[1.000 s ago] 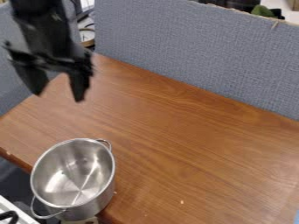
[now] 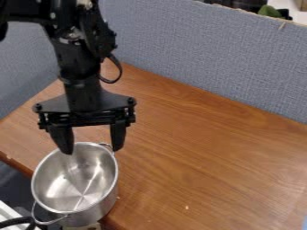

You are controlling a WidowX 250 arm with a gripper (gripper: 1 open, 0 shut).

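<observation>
My black gripper (image 2: 90,135) hangs over the far rim of a stainless steel pot (image 2: 74,184), its fingers apart with nothing held between them. The pot has loop handles and stands at the front left of the wooden table; its inside looks empty apart from reflections.
Grey padded walls (image 2: 222,40) border the table at the back and left. The middle and right of the table are clear. Dark and white items and cables lie beyond the table at the lower left.
From a raised, blurred position further back, my gripper has come forward and down to the pot's far rim. The pot has not visibly moved.
</observation>
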